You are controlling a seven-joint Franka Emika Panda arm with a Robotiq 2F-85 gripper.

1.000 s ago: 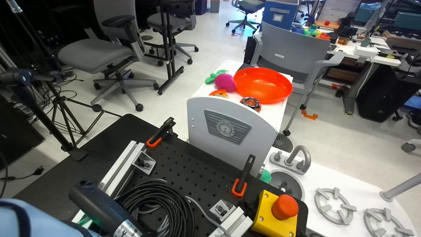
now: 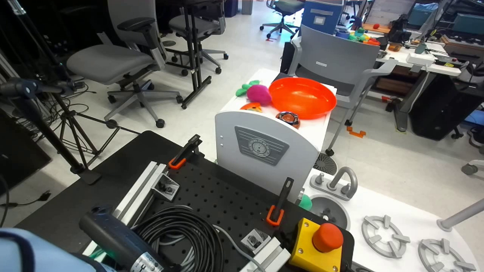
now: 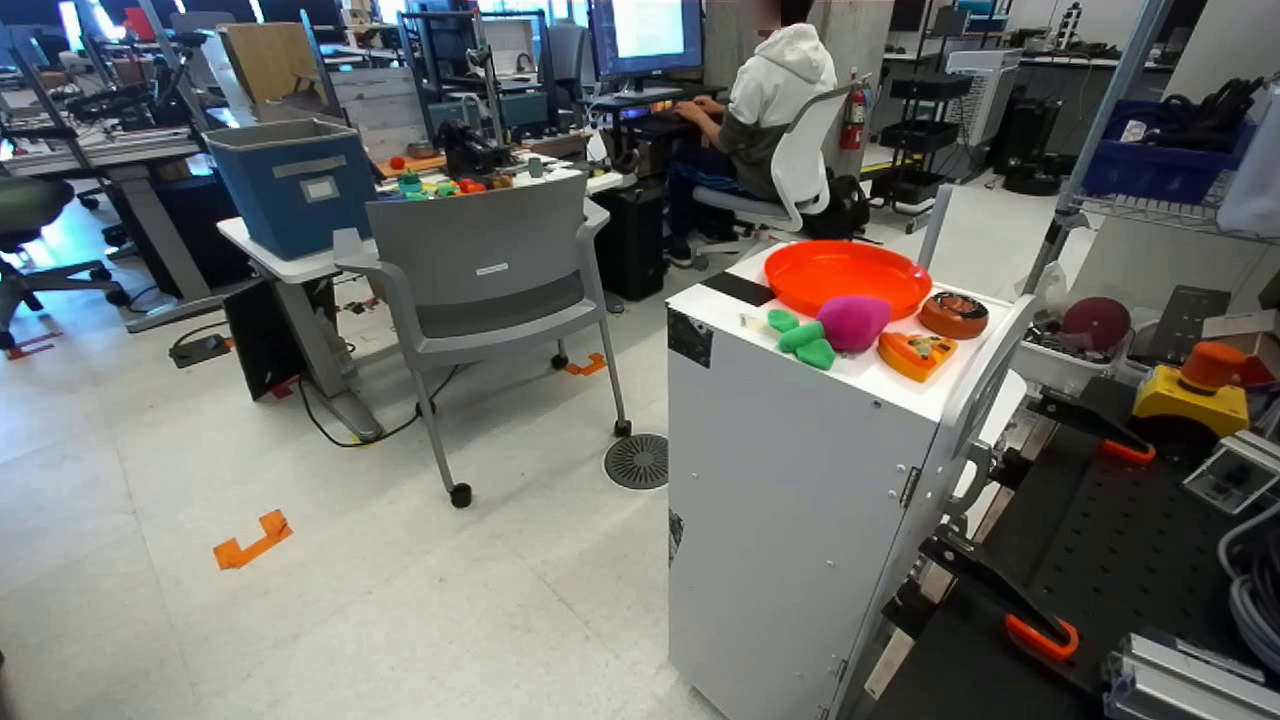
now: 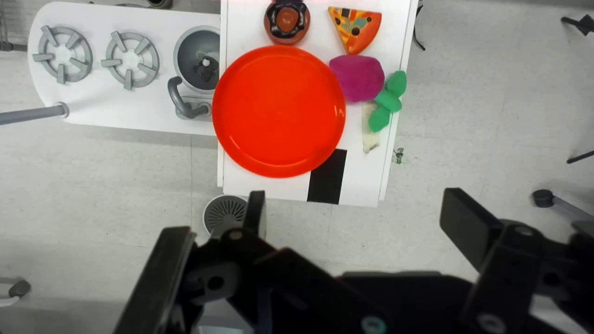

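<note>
From above, in the wrist view, my gripper is open, its two black fingers spread wide with bare floor between them. Beyond the fingertips is a white cabinet top (image 4: 253, 186). On it lies a large red-orange plate (image 4: 278, 111) with nothing in it. Against the plate's right side rests a magenta toy vegetable (image 4: 358, 78) with green leaves (image 4: 388, 101). A toy pizza slice (image 4: 356, 28) and a brown toy donut (image 4: 287, 23) lie farther along the top. Both exterior views show the same objects, but no gripper.
The cabinet's grey back panel (image 2: 267, 145) rises beside the toys. A white counter with a grey sink (image 2: 327, 212), faucet (image 2: 347, 181) and burner rings (image 2: 385, 236) adjoins it. Clamps (image 2: 275, 214) and an emergency stop button (image 2: 327, 237) stand on the black table (image 2: 217, 181).
</note>
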